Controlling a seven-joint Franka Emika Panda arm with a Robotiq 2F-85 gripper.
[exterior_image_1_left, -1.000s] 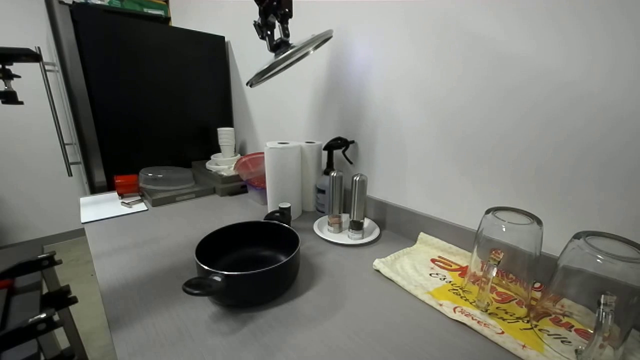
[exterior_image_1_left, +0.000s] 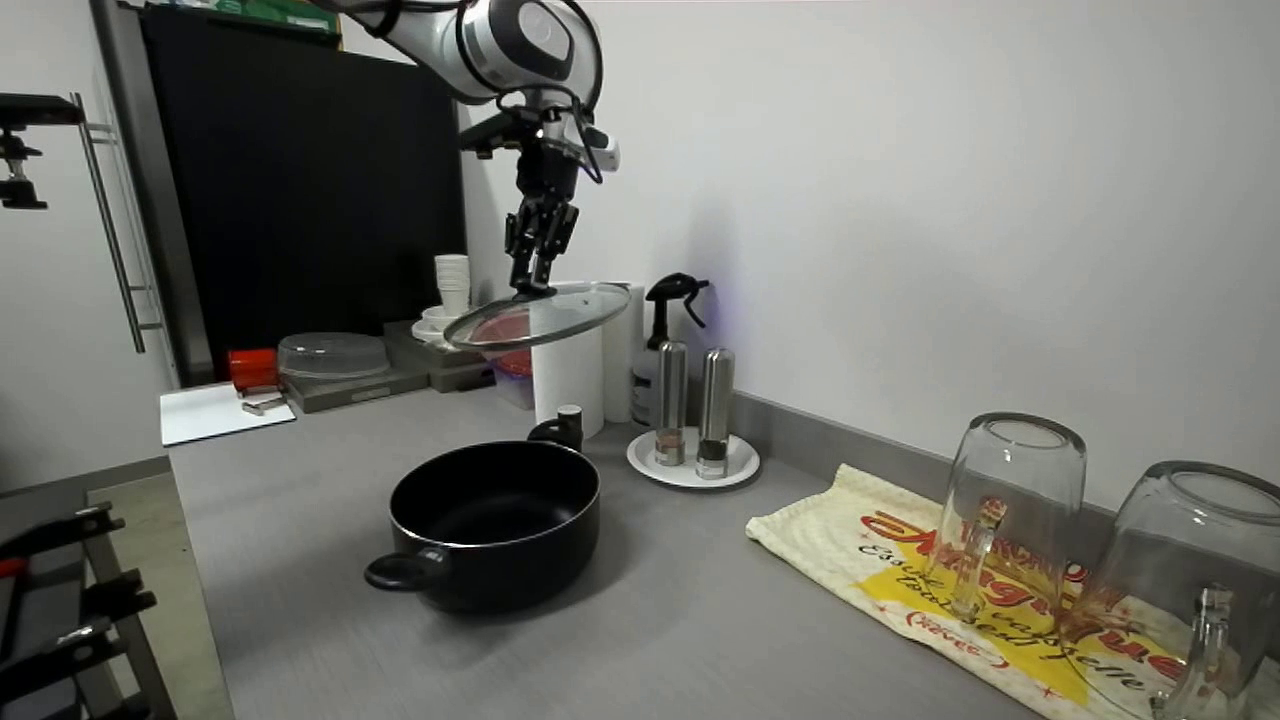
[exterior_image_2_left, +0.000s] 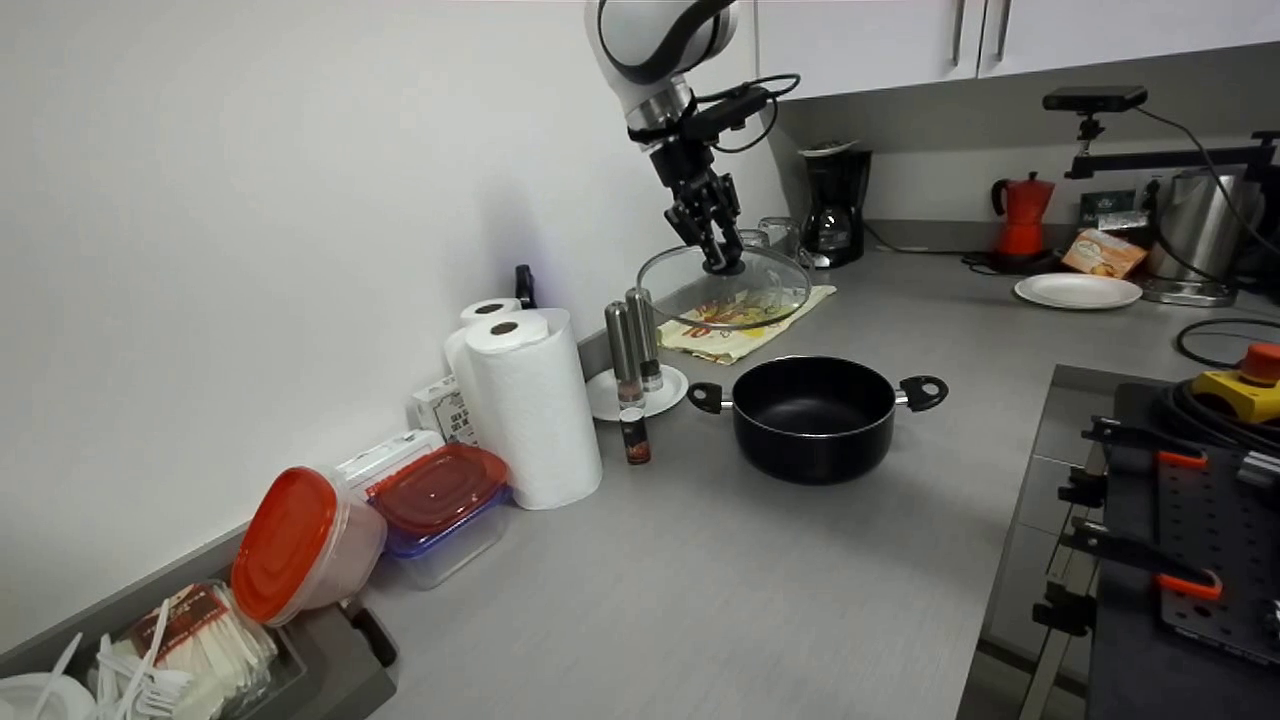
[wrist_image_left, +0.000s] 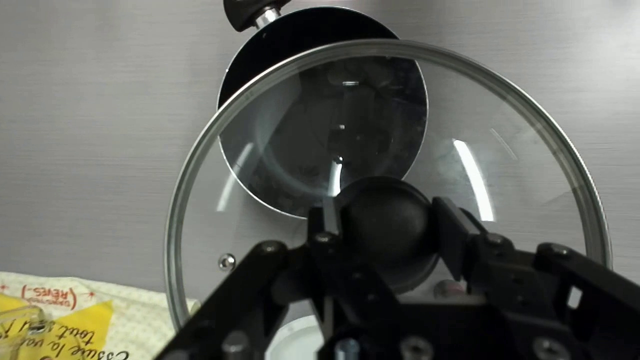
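Note:
My gripper (exterior_image_1_left: 533, 266) is shut on the black knob (wrist_image_left: 387, 225) of a round glass lid (exterior_image_1_left: 576, 314). The lid hangs in the air, slightly tilted, clear of the counter. Below it stands an open black pot (exterior_image_1_left: 494, 522) with two handles, empty as far as its inside shows. In the wrist view the lid (wrist_image_left: 510, 180) overlaps only part of the pot (wrist_image_left: 324, 120), which lies toward the top of that picture. From the second exterior side, the lid (exterior_image_2_left: 726, 288) hangs above and behind the pot (exterior_image_2_left: 813, 420).
Two tall mills stand on a white plate (exterior_image_1_left: 693, 478) near the wall, with a small spice jar (exterior_image_2_left: 633, 436) and paper towel rolls (exterior_image_2_left: 534, 414) close by. Glass mugs (exterior_image_1_left: 1008, 516) rest on a printed cloth (exterior_image_1_left: 828, 540). The counter's front part is bare.
Gripper and lid have come down a good way toward the pot. The lid is less steeply tilted than before. The pot has not moved.

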